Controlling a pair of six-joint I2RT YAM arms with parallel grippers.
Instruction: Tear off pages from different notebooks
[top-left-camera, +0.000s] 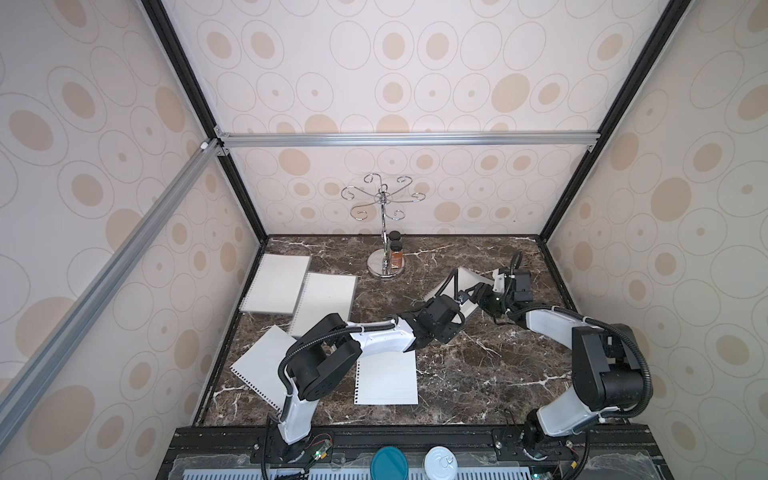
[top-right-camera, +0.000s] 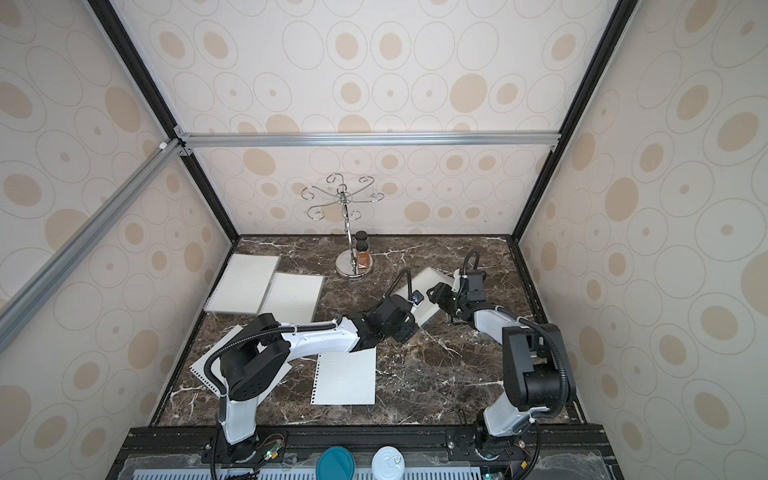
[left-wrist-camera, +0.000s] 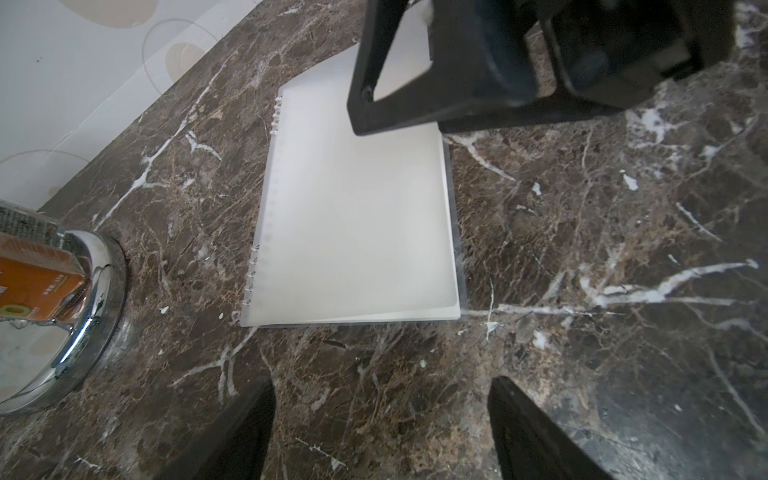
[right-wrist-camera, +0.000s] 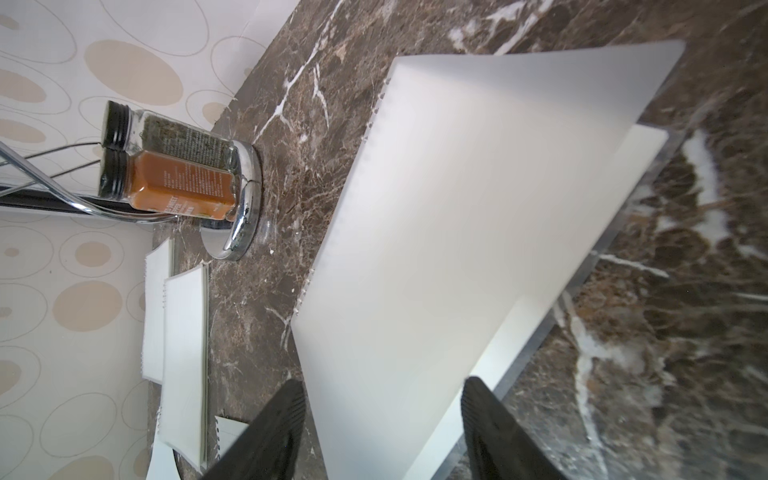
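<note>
A spiral notebook (left-wrist-camera: 352, 224) with a translucent cover lies at the right of the table. In the right wrist view its cover (right-wrist-camera: 464, 224) is lifted at one side over the pages. My right gripper is over it, fingers apart, nothing visibly held. My left gripper is beside the notebook on the left, fingers apart over bare marble. Several other white notebooks (top-left-camera: 272, 280) and a lined sheet (top-left-camera: 385, 376) lie at left and centre.
A chrome stand (top-left-camera: 376, 264) with two spice jars (right-wrist-camera: 180, 184) stands behind, left of the notebook. Bare marble (top-left-camera: 496, 376) lies at the front right. Walls close in the sides and back.
</note>
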